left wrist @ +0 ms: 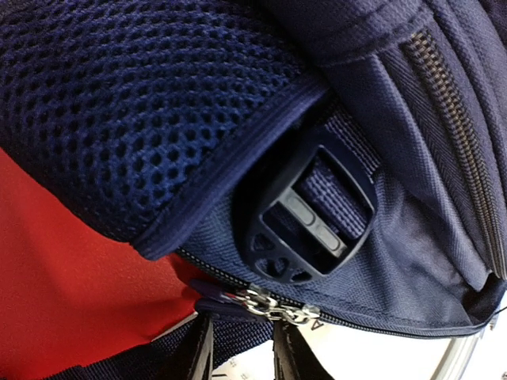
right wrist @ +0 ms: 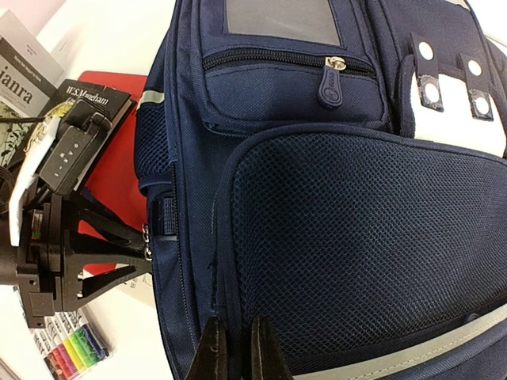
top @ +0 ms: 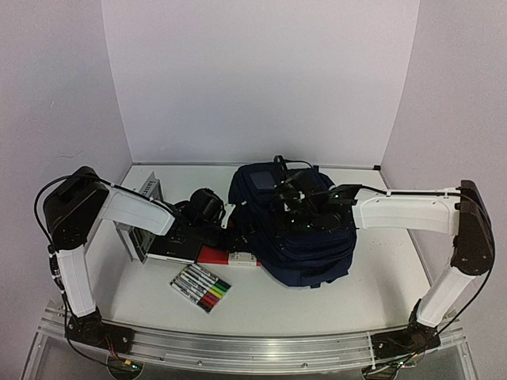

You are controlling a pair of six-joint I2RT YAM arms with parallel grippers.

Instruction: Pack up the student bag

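A navy backpack (top: 305,257) lies on the table, its mesh front panel (right wrist: 348,245) filling much of the right wrist view. At its left side, my left gripper is open, with its fingertips just short of two metal zipper pulls (left wrist: 269,305). A plastic strap buckle (left wrist: 309,210) and a mesh side pocket (left wrist: 142,111) sit close above them. My right gripper is shut on a raised fold of the backpack along the panel's left edge; a strip of navy fabric runs between its fingers.
Left of the backpack are a red book (top: 212,255), a dark book (top: 174,247) and an upright grey book (top: 141,241). In front lies a pack of coloured markers (top: 200,286). The table is otherwise clear at the front and right.
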